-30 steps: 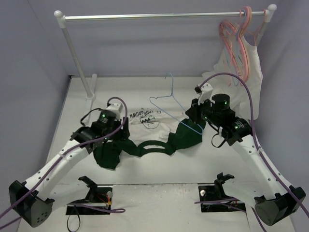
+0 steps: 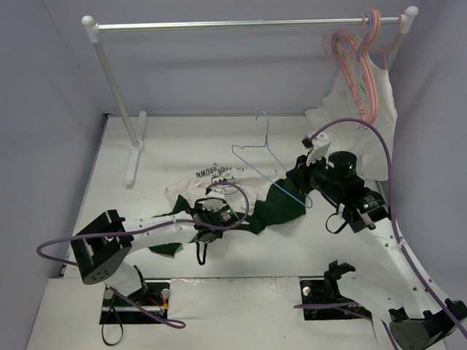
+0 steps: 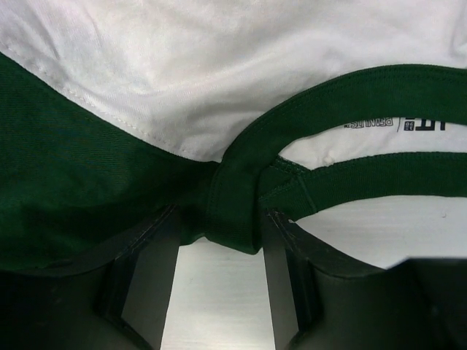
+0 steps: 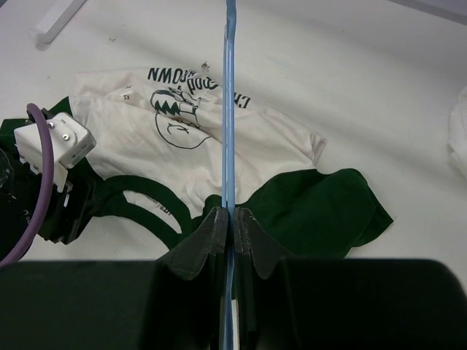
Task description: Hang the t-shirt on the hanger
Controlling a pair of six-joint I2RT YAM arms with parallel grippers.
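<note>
A white T-shirt (image 2: pixel 191 185) with green sleeves and collar lies flat on the table, its printed side up and its neck opening toward the front. Over the collar's left end hovers my left gripper; its fingers stand apart on either side of the green collar (image 3: pixel 235 197), and whether they touch it I cannot tell. My right gripper is shut on a thin blue hanger (image 2: pixel 252 146), gripping it by one end. In the top view the hanger hangs above the shirt's right half, hook toward the back.
A white rack with a metal rail (image 2: pixel 219 25) spans the back. Several pink hangers (image 2: pixel 357 73) and a white garment (image 2: pixel 387 102) hang at its right end. Bare table (image 2: pixel 219 262) shows in front of the shirt.
My left gripper has moved right and toward the front, from the left sleeve to the collar. The right gripper and hanger have shifted slightly right.
</note>
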